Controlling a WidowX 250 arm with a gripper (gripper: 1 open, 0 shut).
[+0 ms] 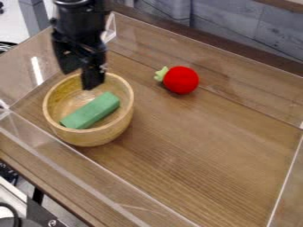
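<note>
My gripper (73, 64) hangs over the back left of a yellow bowl (115, 122); it is dark and blurred, its fingers apart. A green elongated object (90, 111) lies inside the bowl, below and right of the gripper. A red tomato (180, 80) with a green top sits on the wooden table to the right, apart from the bowl.
The wooden table (219, 155) is otherwise clear on the right and front. Its left edge runs along the lower left, with dark floor and cables beyond. Whether anything stands behind the arm is hidden.
</note>
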